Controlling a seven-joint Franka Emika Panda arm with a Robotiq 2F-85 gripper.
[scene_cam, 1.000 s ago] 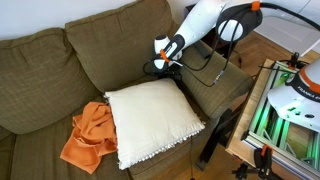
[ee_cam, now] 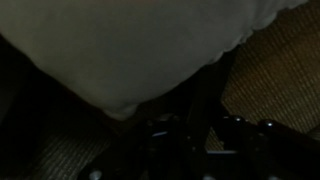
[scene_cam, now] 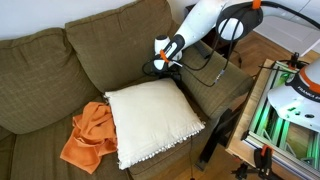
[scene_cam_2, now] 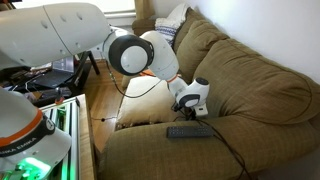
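A white cushion with a fringed edge lies on the brown sofa's seat. My gripper points down at its upper right corner, close to the sofa's armrest. In the wrist view the pale cushion fills the upper left, with a corner reaching down near the dark fingers. That view is too dim to show whether any fabric lies between the fingers or how far apart they are. Exterior view 2 shows the gripper low behind the armrest, its tips mostly hidden.
Crumpled orange cloth lies left of the cushion. The sofa's backrest rises behind, and the armrest stands close on the right. A dark flat object rests on the armrest. A loose cable runs along the arm.
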